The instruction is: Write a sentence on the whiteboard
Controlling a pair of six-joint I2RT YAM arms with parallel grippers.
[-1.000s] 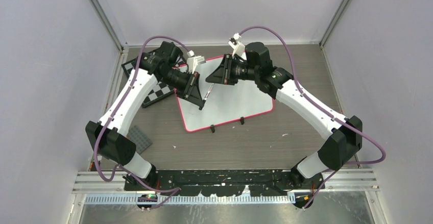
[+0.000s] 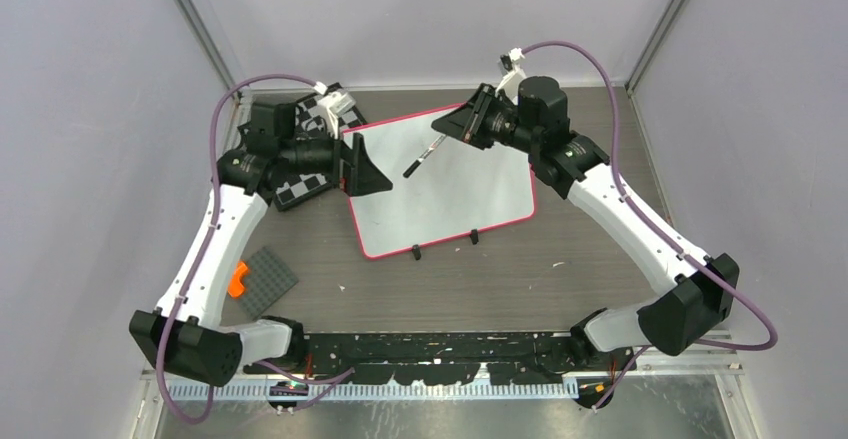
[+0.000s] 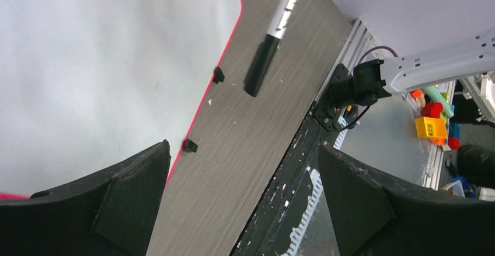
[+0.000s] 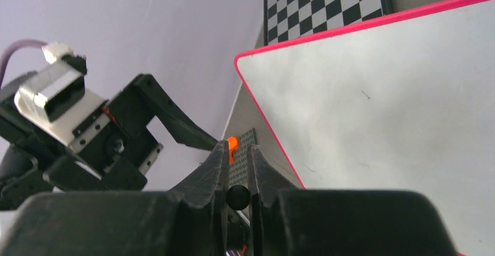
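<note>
The whiteboard [image 2: 480, 184], white with a pink-red rim, lies flat on the table and bears no writing that I can make out, only a tiny dark mark [image 4: 366, 95]. My right gripper [image 2: 452, 127] is shut on a slim white marker [image 2: 432, 148] above the board. The marker slants down toward the front left, its black end [image 3: 261, 63] free in the air. In the right wrist view a round black tip [image 4: 237, 197] shows between the closed fingers. To the left, my left gripper stands open and empty, apart from the marker.
A black-and-white checkered board [image 2: 300, 187] lies behind the left arm. Near the left front are a grey studded plate [image 2: 268, 281] and an orange piece [image 2: 238, 279]. Two black clips [image 2: 474, 237] sit along the whiteboard's front edge. Bare table surrounds its front and right.
My left gripper, earlier closed around the marker's lower end, has opened and drawn back left. The right gripper has carried the marker toward the back right, and the marker now slants more.
</note>
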